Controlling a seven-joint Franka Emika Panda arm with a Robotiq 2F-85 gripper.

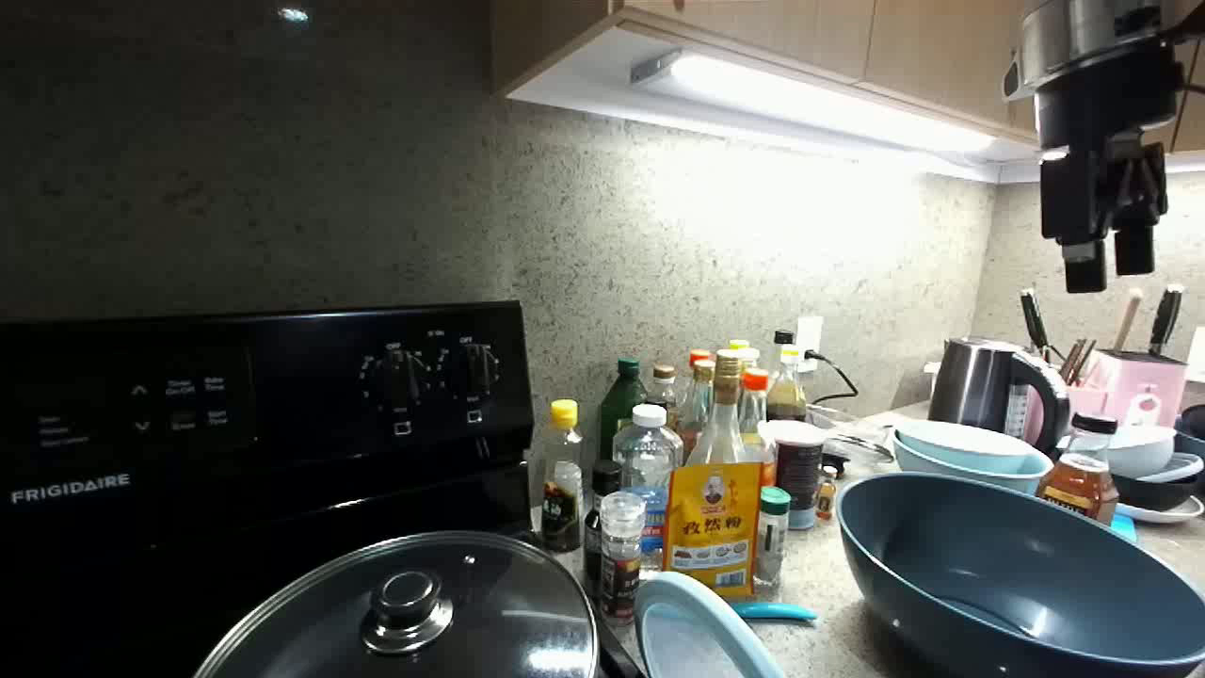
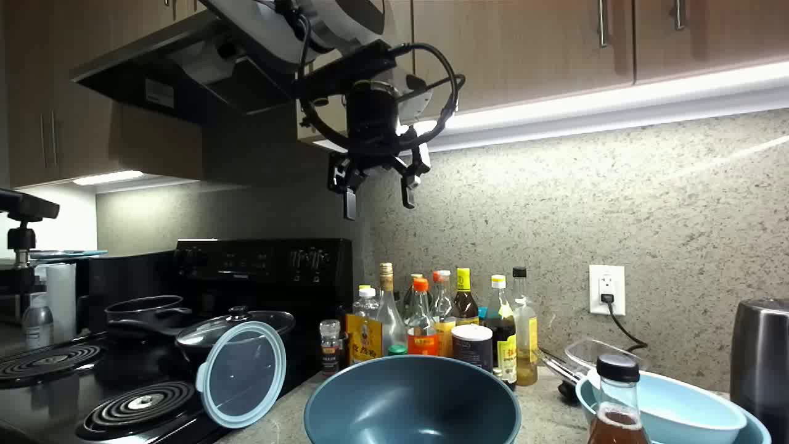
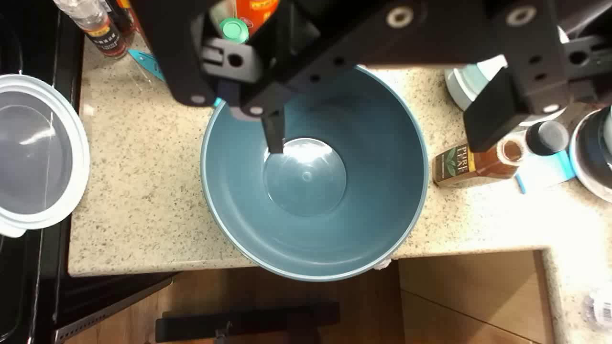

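My gripper [image 2: 378,201] hangs high above the counter, its two fingers spread apart with only air between them. In the wrist view the gripper is open over a large blue-grey bowl [image 3: 355,241], which looks empty. That bowl [image 2: 414,392] stands near the counter's front edge, well below the fingertips. A round lid with a pale blue rim [image 2: 277,348] leans at the stove's edge. To the bowl's right is a tea bottle [image 3: 459,166] with brown liquid and a black cap [image 2: 617,367].
Several sauce bottles [image 2: 423,325] crowd the counter by the wall. On the stove sits a pan under a glass lid [image 1: 486,599]. Light blue bowls [image 1: 972,452] and a kettle [image 1: 977,384] stand at the right. Bare counter [image 3: 143,189] lies between stove and bowl.
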